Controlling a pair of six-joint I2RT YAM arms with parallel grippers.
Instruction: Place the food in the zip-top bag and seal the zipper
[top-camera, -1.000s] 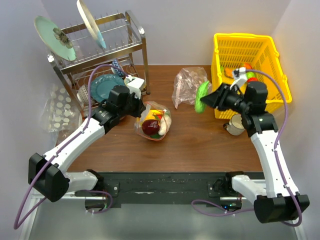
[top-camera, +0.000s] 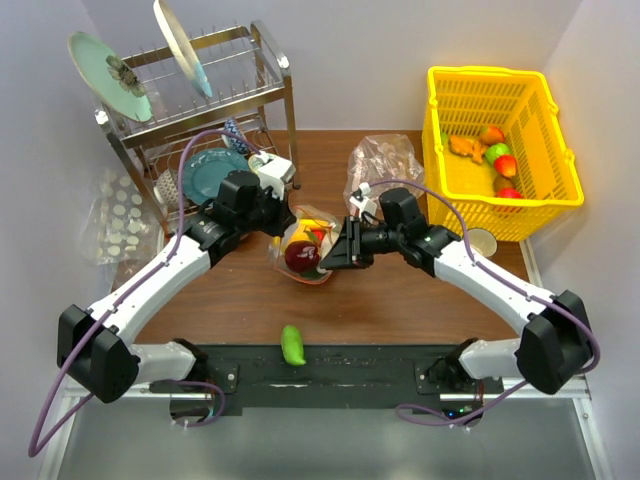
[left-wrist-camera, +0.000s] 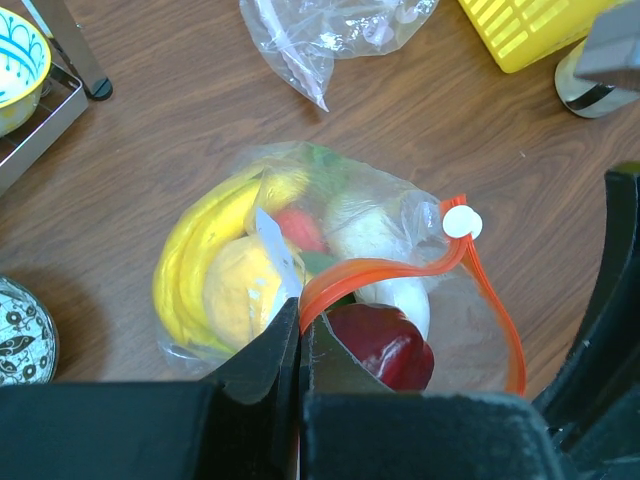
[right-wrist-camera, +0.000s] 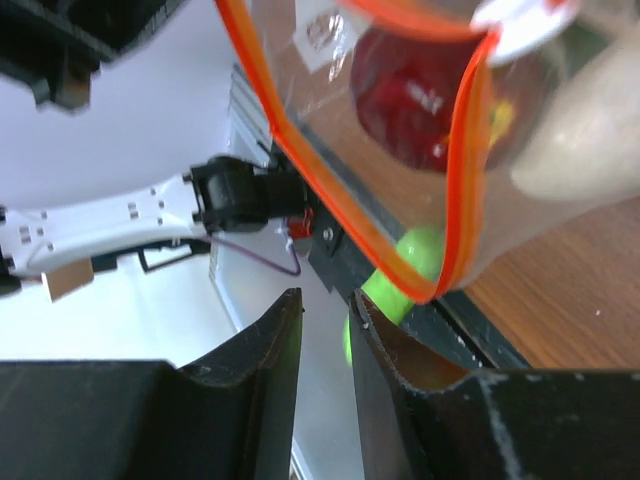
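Observation:
The clear zip top bag (left-wrist-camera: 330, 165), orange along its zipper, stands on the table with its mouth spread. Bananas (left-wrist-camera: 195, 250), a dark red fruit (left-wrist-camera: 385, 345) and other food fill it. My left gripper is shut on its orange rim. A white slider (left-wrist-camera: 462, 222) sits on that zipper. In the top view, my right gripper (top-camera: 328, 262) is at the bag's right side. Its fingers (right-wrist-camera: 290, 320) stand a little apart, nothing visible between them. The green vegetable (top-camera: 292, 345) shows away from it, by the table's front edge.
A yellow basket (top-camera: 440, 150) with more food stands at the back right, a mug (top-camera: 482, 242) before it. Another clear bag (top-camera: 385, 165) lies behind my right gripper. The dish rack (top-camera: 290, 120) is at the back left. The front right tabletop is free.
My right arm has swept left to the bag. The green vegetable, earlier in its gripper, is now apart from it, near the front edge. The left arm has stayed still.

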